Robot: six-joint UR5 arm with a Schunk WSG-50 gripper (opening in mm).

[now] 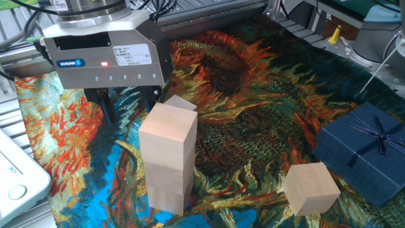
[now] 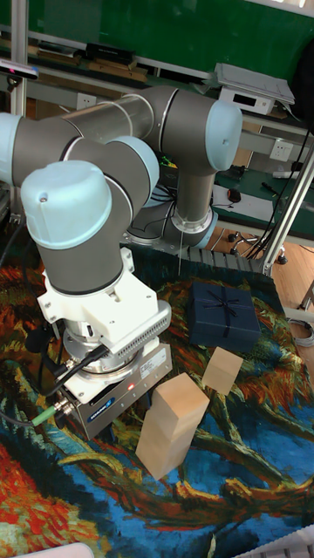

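Note:
A tower of stacked pale wooden blocks [image 1: 168, 158] stands upright on the patterned cloth. My gripper [image 1: 130, 109] hangs behind and to the left of its top in exterior view 2. Its two dark fingers [image 1: 105, 107] are spread apart, and nothing shows between them. The right finger's tip comes close to the tower's top edge in the picture; whether they touch I cannot tell. Part of another wooden block [image 1: 181, 101] peeks out behind the tower. A single wooden cube [image 1: 311, 189] rests apart at the front right. In exterior view 3 the tower [image 2: 172, 428] hides the fingers.
A dark blue gift box [image 1: 367, 152] with a ribbon bow sits at the right, beyond the lone cube. On the left edge lies a white device [image 1: 19, 174]. Open cloth [image 1: 247, 126] stretches between the tower and the box.

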